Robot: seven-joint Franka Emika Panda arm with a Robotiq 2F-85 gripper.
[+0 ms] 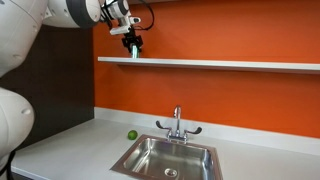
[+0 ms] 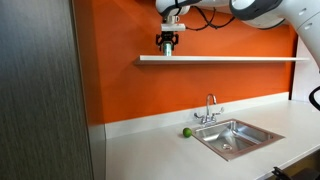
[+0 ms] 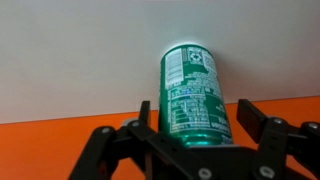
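A green can (image 3: 193,95) with white printing fills the middle of the wrist view. My gripper is nearly fully open around it: the left fingertip (image 3: 145,115) and right fingertip (image 3: 244,115) stand on either side of the can, with narrow gaps showing. Seen from outside, the can (image 1: 135,52) stands upright at the left end of the white shelf (image 1: 220,65). The gripper (image 2: 167,41) reaches down over its upper part from above. Whether the can's base rests fully on the shelf is too small to tell.
Below the shelf lies a pale counter (image 2: 150,158) with a steel sink (image 1: 168,160) and a faucet (image 1: 177,122). A green round fruit (image 1: 132,134) sits left of the sink. The rest of the shelf to the right is bare. An orange wall (image 1: 215,95) stands behind.
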